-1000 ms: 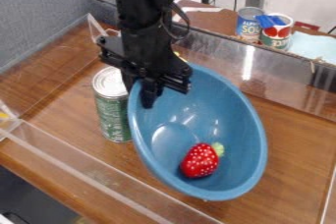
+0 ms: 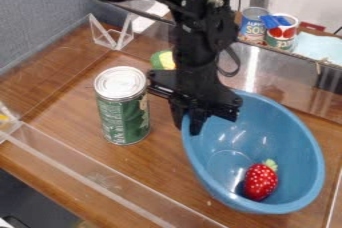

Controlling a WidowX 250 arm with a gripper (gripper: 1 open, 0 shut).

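Note:
My black gripper is at the upper rim of a blue oval bowl, its fingertips down at the bowl's left end; whether they grip the rim is unclear. A red toy strawberry with a green top lies inside the bowl, toward the right. A green can with a silver lid stands upright to the left of the gripper.
A green and yellow object is partly hidden behind the arm. Clear partitions edge the wooden surface. Beyond at the back are two cans and a light blue sheet.
The bowl and gripper have moved right from where they were earlier, and the bowl's angle has changed. The strawberry has shifted right with it. The green can stands in place.

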